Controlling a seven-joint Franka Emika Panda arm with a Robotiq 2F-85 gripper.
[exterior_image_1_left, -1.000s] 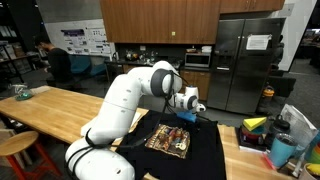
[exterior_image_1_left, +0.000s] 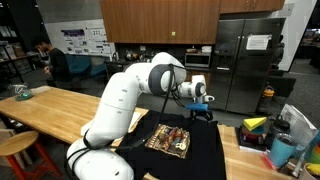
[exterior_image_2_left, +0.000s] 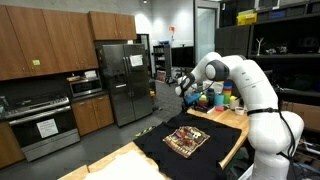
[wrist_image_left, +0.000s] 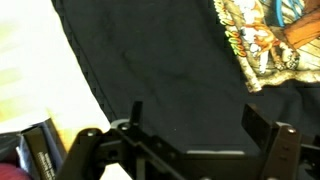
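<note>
My gripper is open, its two dark fingers wide apart and only black cloth between them in the wrist view. Below it lies the black cloth (wrist_image_left: 150, 65), flat on the table. A patterned fabric piece (wrist_image_left: 262, 40) with a colourful border lies on the cloth at the upper right of the wrist view, apart from the fingers. In exterior view 1 this patterned piece (exterior_image_1_left: 168, 141) sits on the cloth's middle, with small items on it too small to name. The gripper (exterior_image_1_left: 200, 112) hangs beyond it, over the cloth's far right part.
A box of dark and reddish items (wrist_image_left: 38, 150) stands just off the cloth at the lower left of the wrist view. Coloured containers (exterior_image_1_left: 284, 148) crowd the table's right side. A stool (exterior_image_1_left: 18, 145) stands at the left. Much of the black cloth is bare.
The arm has swung to the right in exterior view 1, and the gripper has shifted right with it. The patterned piece and the containers look unmoved.
</note>
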